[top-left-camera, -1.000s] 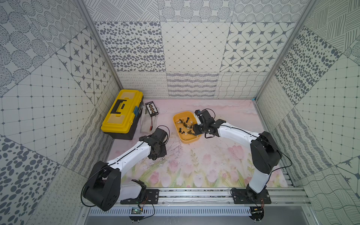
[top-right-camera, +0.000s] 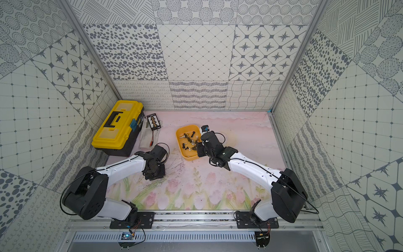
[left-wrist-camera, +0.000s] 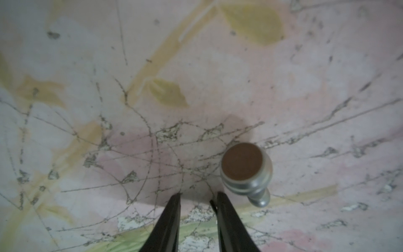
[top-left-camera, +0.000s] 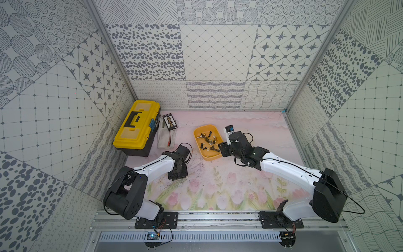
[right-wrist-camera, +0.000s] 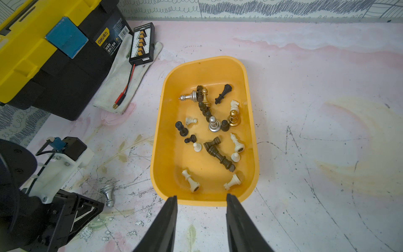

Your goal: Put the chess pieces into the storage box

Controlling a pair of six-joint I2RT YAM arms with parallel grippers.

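A silver chess pawn [left-wrist-camera: 245, 168] lies on the tabletop in the left wrist view, just to the right of my left gripper's fingertips. My left gripper is part open and low over the table, only bare cloth showing between its fingers. The same silver pawn [right-wrist-camera: 108, 194] shows beside the left arm in the right wrist view. The orange storage box [right-wrist-camera: 156, 159] holds several black, white, brown, gold and silver pieces, mostly lying on their sides. My right gripper is open in front of the box's near edge, nothing between its fingers.
A yellow and black toolbox [top-left-camera: 136, 126] stands at the back left. Beside it a small black board [top-left-camera: 170, 121] with a red and black cable rests on a white cloth [top-left-camera: 163, 140]. Right of the box the table is clear.
My right arm has drawn back to the right, away from over the orange box. The left arm has shifted slightly while its gripper stays low near the same table spot.
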